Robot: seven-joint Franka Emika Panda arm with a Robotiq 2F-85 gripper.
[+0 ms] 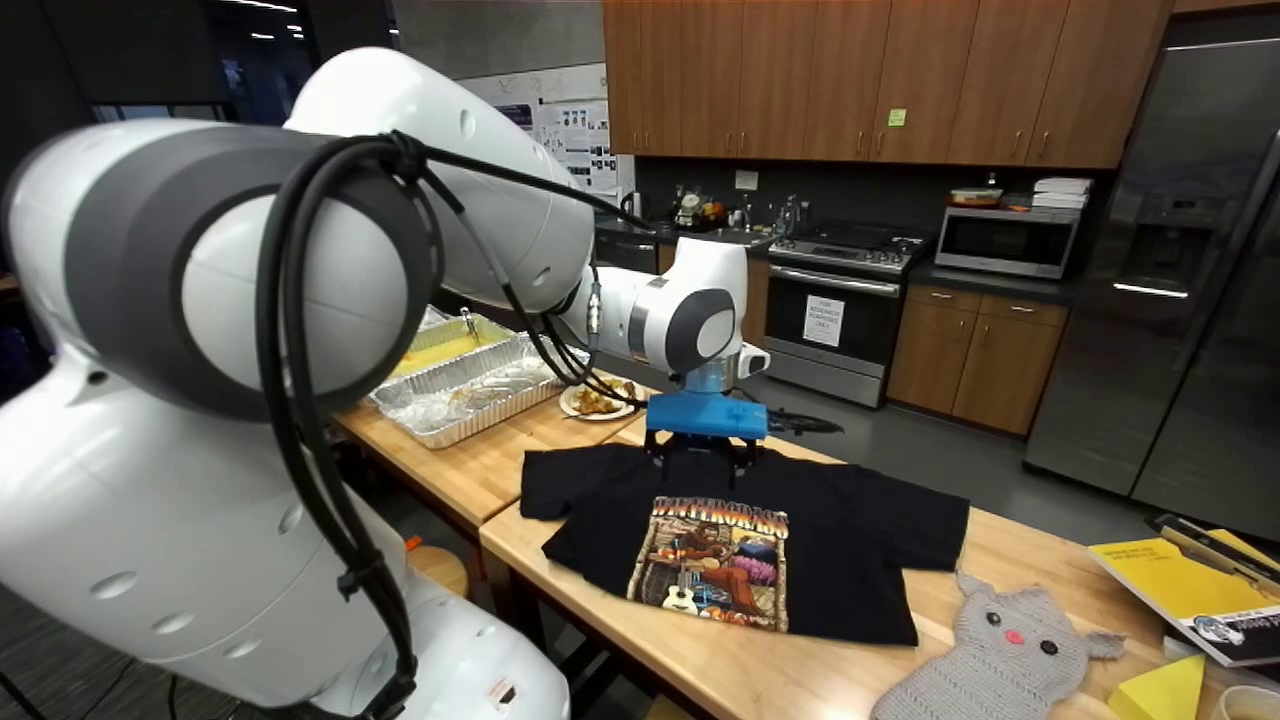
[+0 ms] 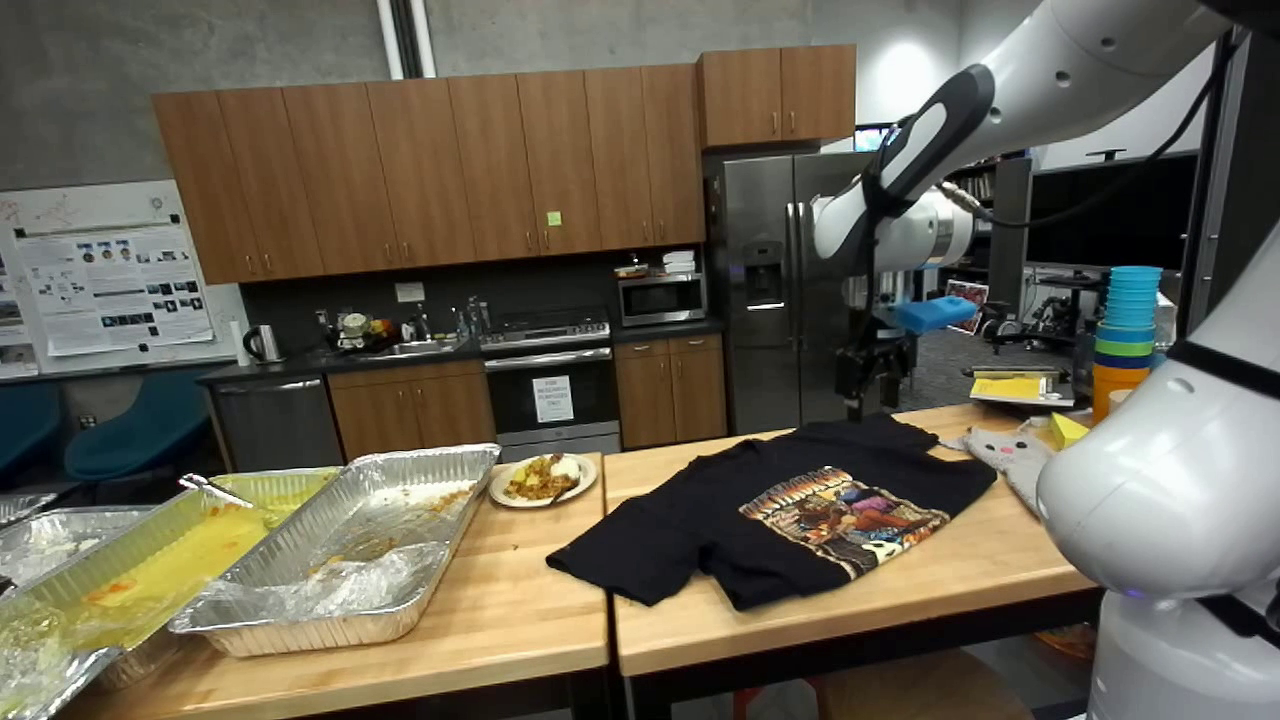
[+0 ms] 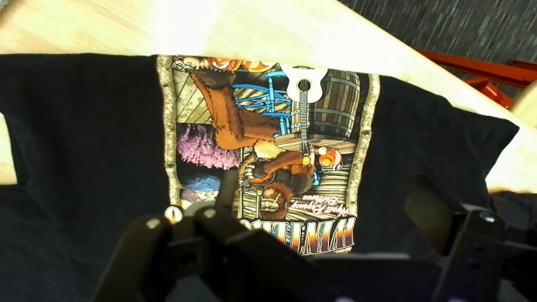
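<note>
A black T-shirt (image 1: 840, 528) with a colourful printed picture lies spread out nearly flat on the wooden table, its sleeves out to both sides. Above the shirt's far side, near the collar end, my gripper (image 1: 704, 470) points down under its blue mount. Exterior view 2 shows the gripper (image 2: 872, 402) apart from the cloth below it. In the wrist view the fingers (image 3: 229, 193) stand wide apart, with the printed T-shirt (image 3: 100, 151) beneath and no fabric gripped. The collar is hidden there behind the gripper body.
A grey knitted toy (image 1: 1002, 654), a yellow block (image 1: 1158, 690) and a yellow book (image 1: 1170, 576) occupy the right end. Foil trays (image 2: 396, 588) and a plate of food (image 2: 504, 494) sit on the adjoining table. Bare wood shows along the shirt's near edge.
</note>
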